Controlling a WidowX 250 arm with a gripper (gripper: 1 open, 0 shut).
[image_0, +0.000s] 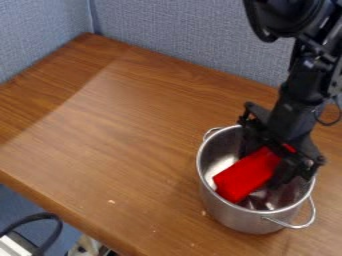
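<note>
A silver metal pot with wire side handles stands at the lower right of the table. Inside it lies a red block, slanting up toward the upper right. My black gripper reaches down into the pot from above, shut on the red block near its upper end. The fingertips are partly hidden in the pot and behind the block.
The wooden table is clear to the left and behind the pot. A grey padded wall runs along the back. Dark cables and white hardware sit off the table's lower left edge.
</note>
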